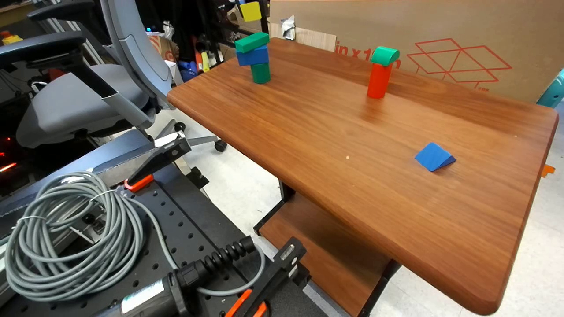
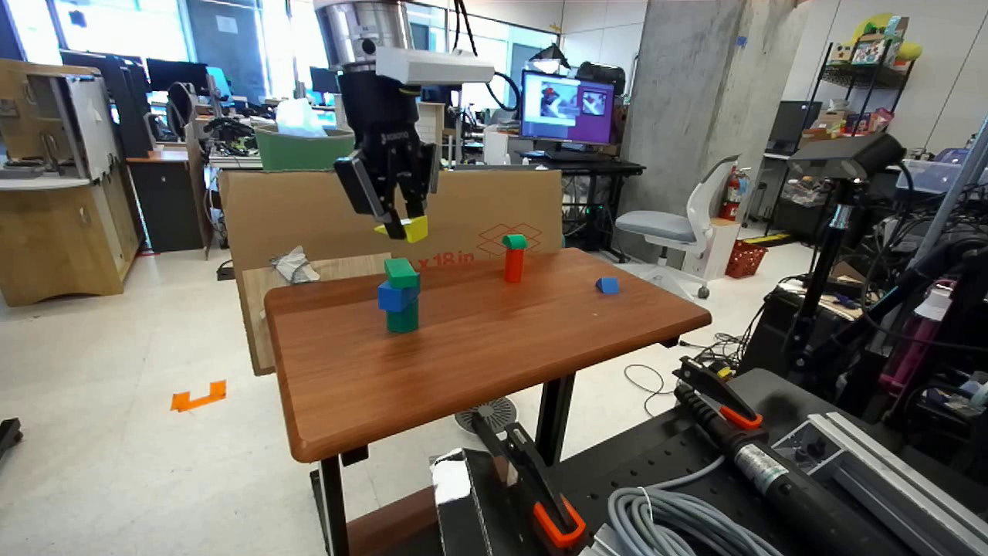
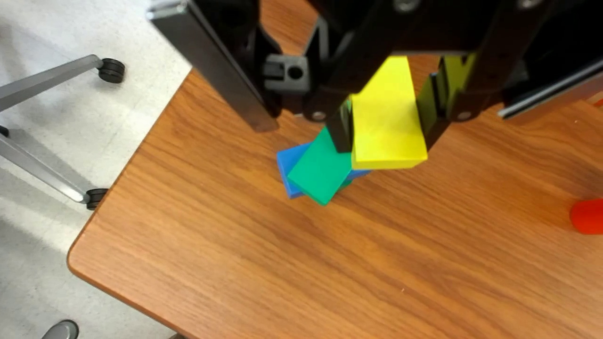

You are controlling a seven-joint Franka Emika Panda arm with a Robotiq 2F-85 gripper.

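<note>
A yellow block (image 3: 388,121) is clamped between the fingers of my gripper, which is shut on it. In exterior view 2 the gripper (image 2: 404,227) holds the yellow block (image 2: 417,228) in the air, above the stack in that picture. That stack has a green cylinder (image 1: 260,73) at the bottom, a blue block (image 1: 252,56) across it and a green block (image 1: 252,42) on top. In the wrist view the top green block (image 3: 321,167) sits turned relative to the blue block (image 3: 294,155) and is partly hidden by a finger and the yellow block.
On the wooden table (image 1: 317,121) stands a red cylinder (image 1: 378,81) topped by a green rounded piece (image 1: 384,55). A blue wedge (image 1: 435,156) lies apart from both. The table's middle is bare; a cardboard sheet (image 1: 476,31) stands behind it.
</note>
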